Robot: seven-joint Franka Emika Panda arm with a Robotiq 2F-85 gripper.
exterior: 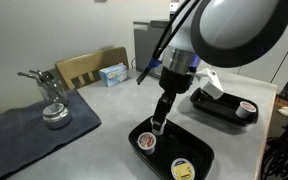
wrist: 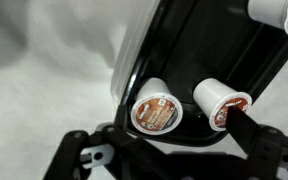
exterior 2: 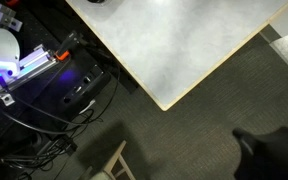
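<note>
A black tray (exterior: 201,146) holds three small white coffee pods. One pod (wrist: 157,108) with a red and brown lid stands at the tray's end in the wrist view. Beside it, a second pod (wrist: 220,100) leans, its lid partly facing the camera. The third pod (exterior: 183,170), yellow-lidded, sits nearer the front of the tray. Over the tray hangs my gripper, open, its dark fingers apart at the lower left and right of the wrist view. Nothing is held between them. The right finger (wrist: 246,132) overlaps the second pod's edge in view; contact cannot be judged.
Another black tray (exterior: 215,116) lies to the right with one pod (exterior: 246,109) in it. A dark mat (exterior: 76,124) at left carries a metal pot (exterior: 56,115) and a utensil holder (exterior: 52,88). At the back are a wooden chair (exterior: 84,66) and a blue box (exterior: 114,74).
</note>
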